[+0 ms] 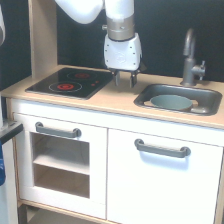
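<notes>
My gripper (124,80) hangs over the wooden counter (122,97), between the stove and the sink. Its two dark fingers point down and stand apart, with nothing visible between them. In the grey sink (205,103) to the right lies a blue-green bowl-like thing (171,102), clear of the gripper. The black stove top (93,82) on the left has red rings and nothing standing on it.
A dark faucet (190,62) rises behind the sink. Below are a white-framed cabinet door (58,140) with an empty-looking window and a plain white door (163,185), both with grey handles. Bare counter lies under the gripper.
</notes>
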